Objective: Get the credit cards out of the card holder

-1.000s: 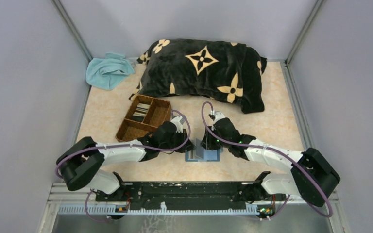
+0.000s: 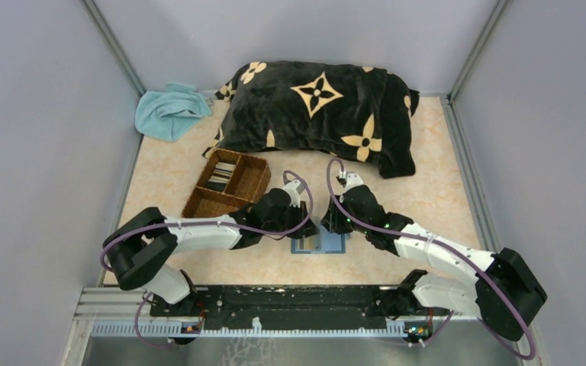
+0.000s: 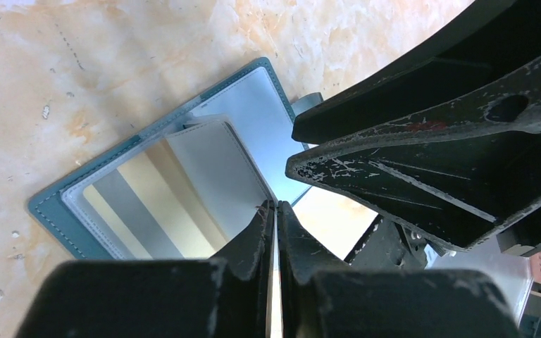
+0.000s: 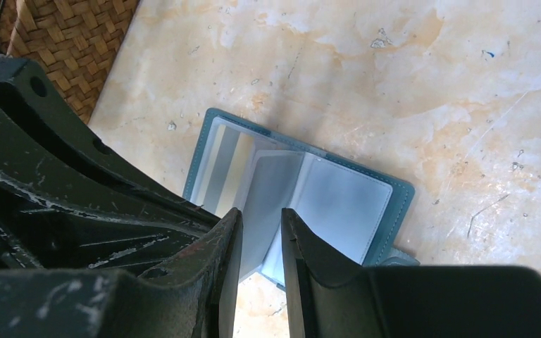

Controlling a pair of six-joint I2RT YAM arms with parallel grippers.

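The blue-green card holder (image 2: 336, 248) lies open on the table below both grippers. In the left wrist view, a raised clear page (image 3: 215, 165) leans up from its middle, and striped cards (image 3: 165, 201) show in the left-hand pocket. At that page's free edge is my left gripper, its fingertips almost together with the edge at them; whether they pinch it is unclear. To the right, my right gripper stands open above the holder, nothing held. Beyond its fingers lie the raised page and the right-hand pocket (image 4: 341, 204).
A woven divided basket (image 2: 248, 179), with cards (image 2: 221, 175) in one compartment, stands behind the left arm. A dark patterned cushion (image 2: 313, 114) and a light-blue cloth (image 2: 169, 112) lie at the back. My two grippers are close together. Bare table surrounds the holder's right side.
My left gripper has moved right, onto the raised page's edge. The right gripper has shifted slightly right, away from that page. The holder has stayed in place.
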